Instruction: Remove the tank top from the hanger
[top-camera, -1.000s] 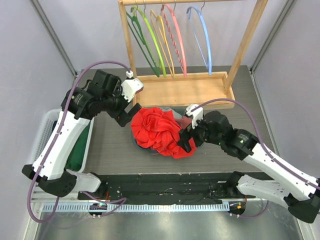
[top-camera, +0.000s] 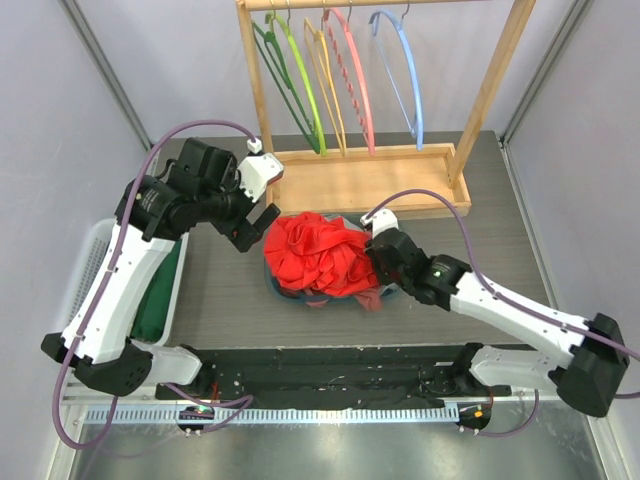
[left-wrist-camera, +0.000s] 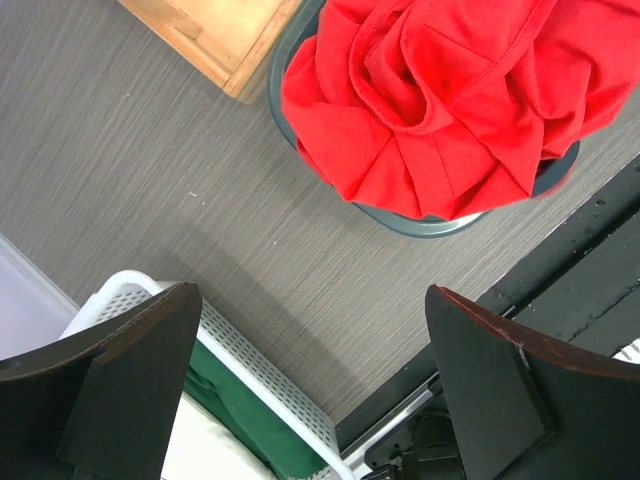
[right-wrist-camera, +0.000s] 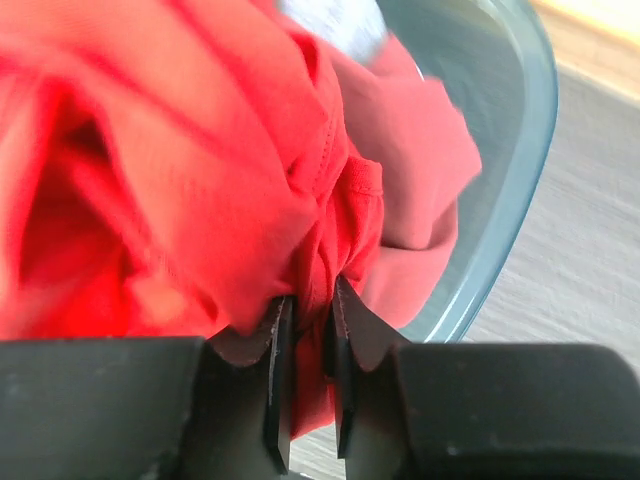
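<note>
A crumpled heap of red cloth (top-camera: 318, 255) lies in a dark-rimmed basin (left-wrist-camera: 425, 228) in the middle of the floor. My right gripper is shut on a fold of this red cloth at the heap's right side. Beside that fold a paler pinkish-red piece (right-wrist-camera: 415, 160) hangs over toward the basin's rim. Up and left of the heap, my left gripper (top-camera: 258, 228) is open, nothing between its fingers. Several coloured hangers, such as the blue one (top-camera: 411, 75), hang bare on the rack. I cannot tell which cloth is the tank top.
A wooden rack base (top-camera: 365, 180) stands just behind the basin. At the left, a white basket (left-wrist-camera: 270, 378) holds dark green cloth (left-wrist-camera: 235, 410). Bare grey floor (top-camera: 480, 225) shows to the right.
My right gripper has come down onto the heap's right side and shut on red cloth. The heap's right edge has drawn back, baring paler cloth in front. The left arm has hardly moved.
</note>
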